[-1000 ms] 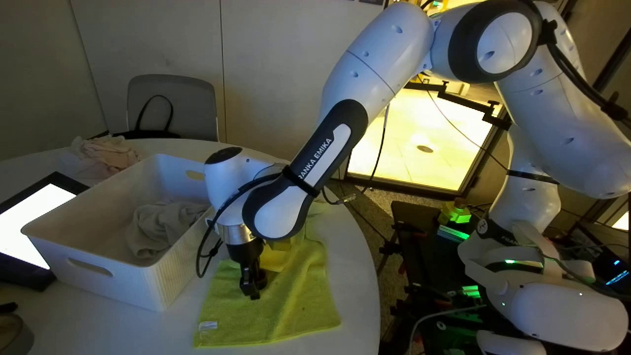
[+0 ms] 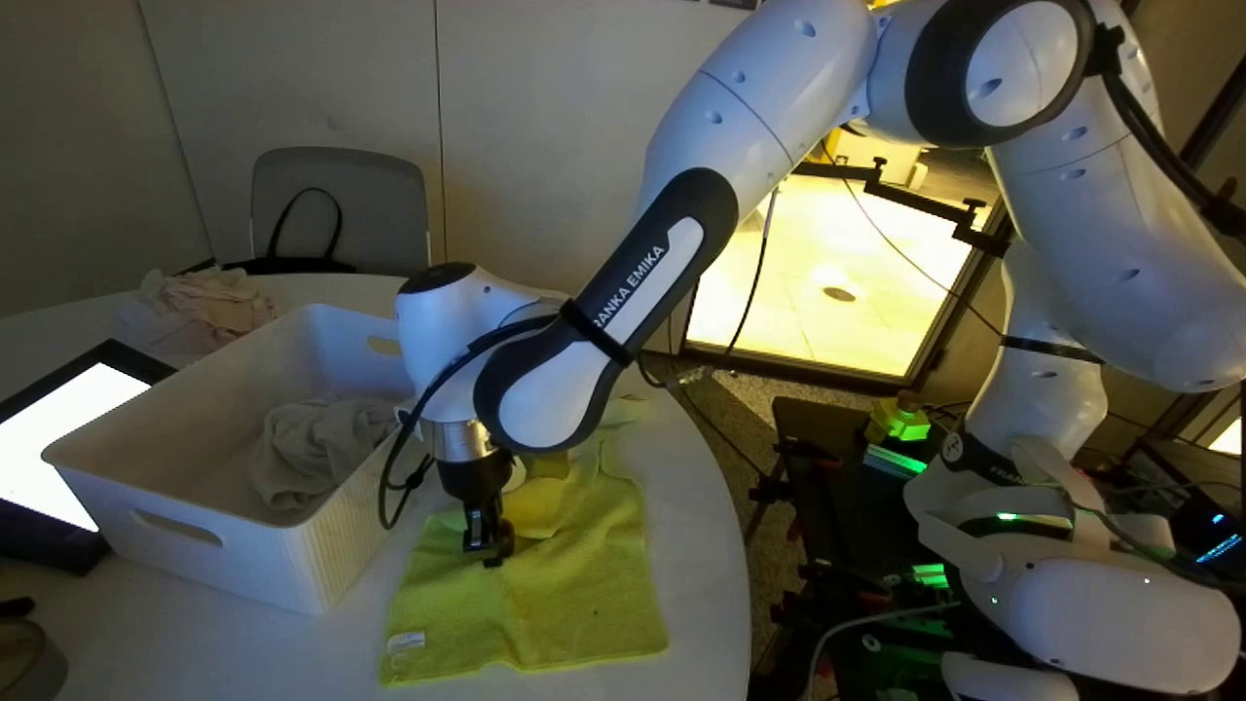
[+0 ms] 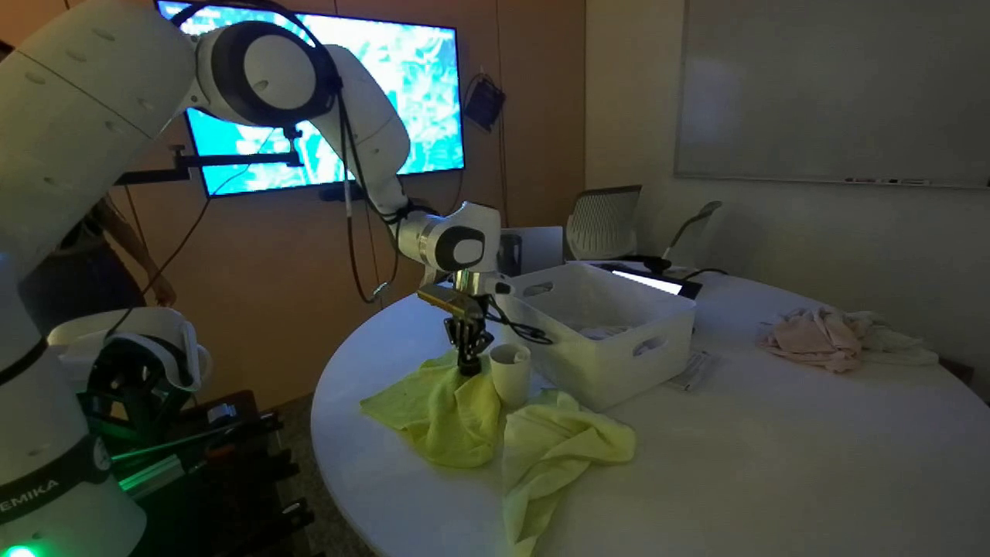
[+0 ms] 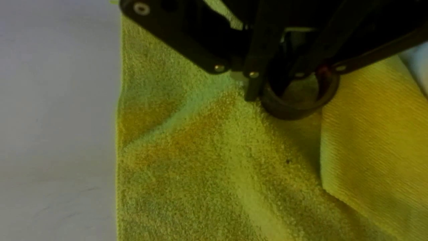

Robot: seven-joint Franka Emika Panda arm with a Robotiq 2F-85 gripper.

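A dark, ring-like round object is at the fingers in the wrist view, its hollow top facing the camera. My gripper points down and is shut on its wall, with one finger outside the ring; the other finger is hard to make out. Under them a yellow-green cloth lies spread near the table's edge, with a raised fold running through it. In exterior view 2 the gripper is over this cloth, next to a white cup. Whether the ring touches the cloth is unclear.
A white bin with a grey cloth inside stands right beside the gripper. A second pale yellow cloth lies crumpled nearby. Pinkish cloths lie farther off. The table's front right part is clear in exterior view 2.
My gripper has risen a little and shifted left in exterior view 1, the dark round object moving with it. The cloth's upper left part has shifted slightly left.
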